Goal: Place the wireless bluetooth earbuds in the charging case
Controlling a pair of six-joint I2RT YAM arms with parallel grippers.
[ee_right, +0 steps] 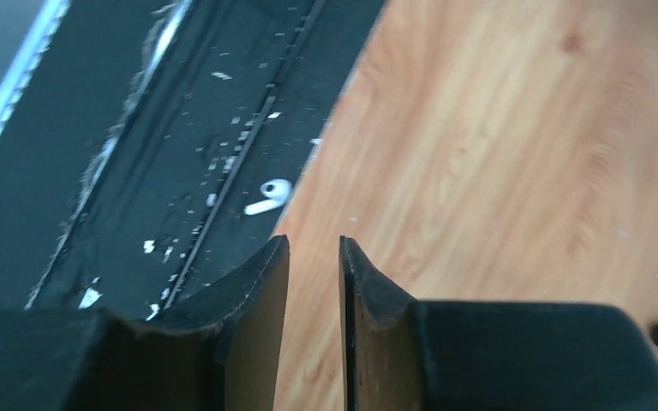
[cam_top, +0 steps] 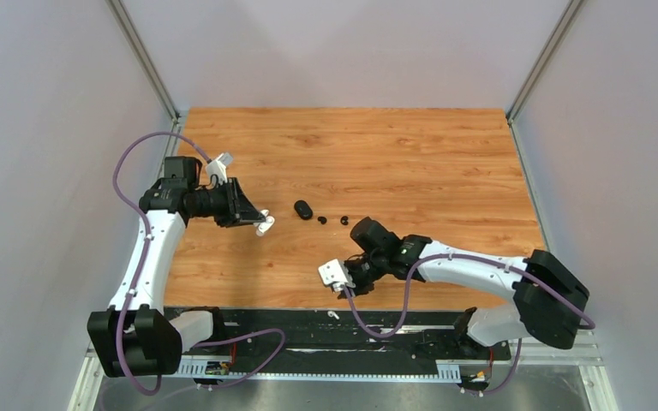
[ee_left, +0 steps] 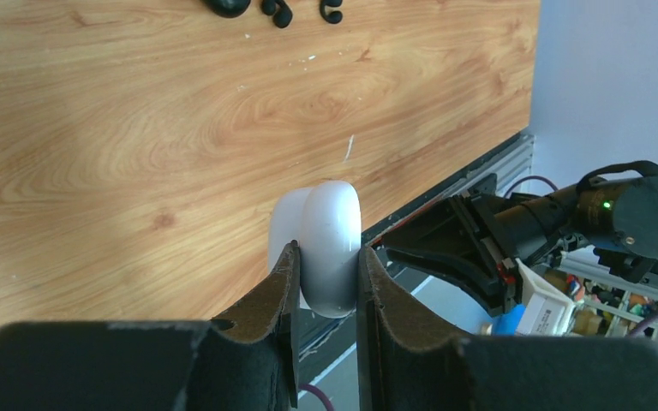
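The white charging case [ee_left: 331, 248] is pinched between the fingertips of my left gripper. Its second white shell [ee_left: 284, 224] shows behind the first, so it looks flipped open; its slots are hidden. In the top view the case [cam_top: 265, 224] is held over the left part of the board. One white earbud [ee_right: 274, 195] lies on the black strip just off the board's front edge. My right gripper, above the board near that edge, is partly open with nothing between its fingers.
A black case [cam_top: 303, 210] and two small black earbuds, one left [cam_top: 322, 220] and one right [cam_top: 344, 220], lie mid-board. The black strip [cam_top: 248, 322] along the front carries white scraps. The back and right of the wooden board [cam_top: 428, 163] are clear.
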